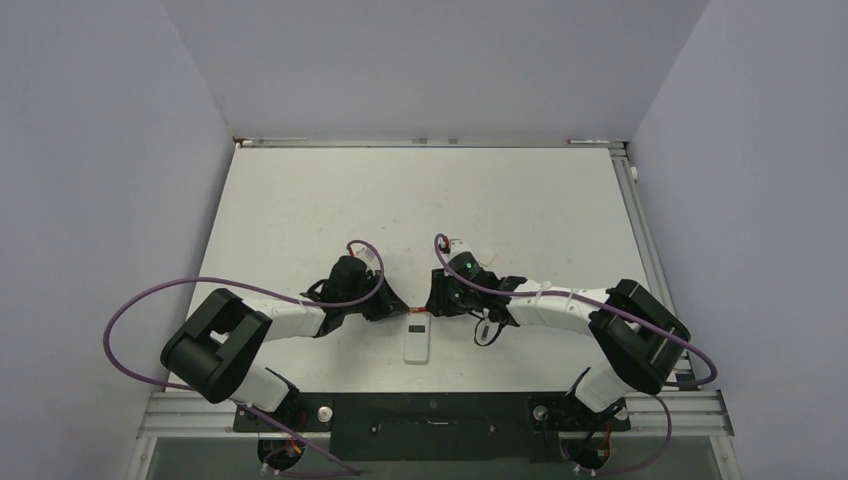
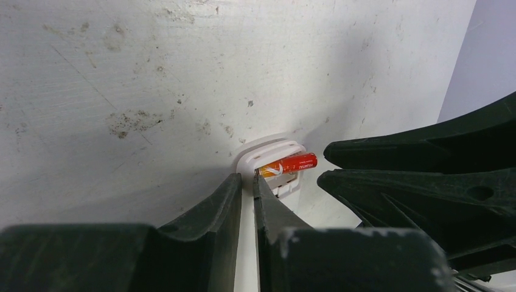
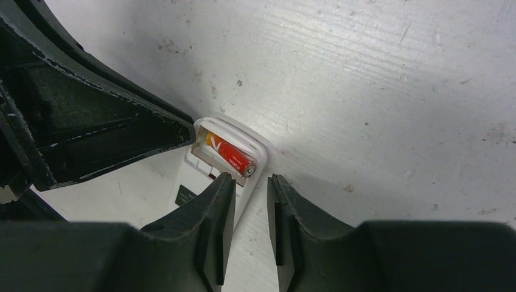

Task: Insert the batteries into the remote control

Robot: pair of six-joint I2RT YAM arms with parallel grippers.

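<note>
The white remote control point(image 1: 416, 345) lies on the table with its battery compartment uncovered at the far end. One red-and-orange battery is in the compartment along the far wall; in the left wrist view the red end of this battery point(image 2: 299, 162) appears raised above the rim. My left gripper is shut on the remote's left edge beside the compartment. From the right, my right gripper is partly open near the battery's red end, with a gap between its fingers and no battery in it. The rest of the compartment looks empty.
A small dark-and-light object with a black loop point(image 1: 487, 332) shows beside the right gripper, partly hidden by the arm. Behind both arms the white table point(image 1: 420, 190) is clear. Both grippers stand close together over the remote's far end.
</note>
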